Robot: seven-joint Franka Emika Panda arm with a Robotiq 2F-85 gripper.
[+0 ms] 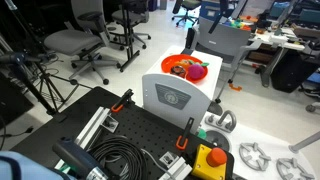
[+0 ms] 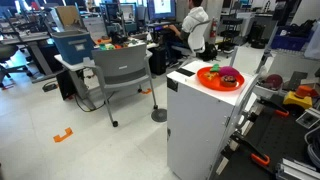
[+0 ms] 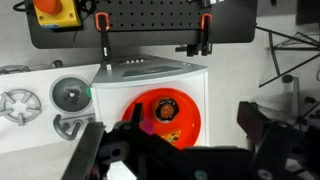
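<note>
A red plate [image 3: 192,128] lies on a white surface, with a dark brown round item [image 3: 166,108], an orange piece [image 3: 173,136] and a partly hidden pink item [image 3: 148,126] on it. Above it my gripper stands open, its dark fingers [image 3: 262,135] wide apart and nothing between them. In the first exterior view, the plate [image 1: 168,63] sits on top of the white cabinet [image 1: 172,99], carrying a magenta item [image 1: 197,72]. The second exterior view also shows the plate [image 2: 206,82] there.
A small sink [image 3: 70,94] with a faucet and a stove burner [image 3: 19,103] lie beside the cabinet. A red button on a yellow box [image 1: 211,161] stands near the black perforated base [image 1: 150,130]. Office chairs [image 2: 125,75] stand on the floor beyond.
</note>
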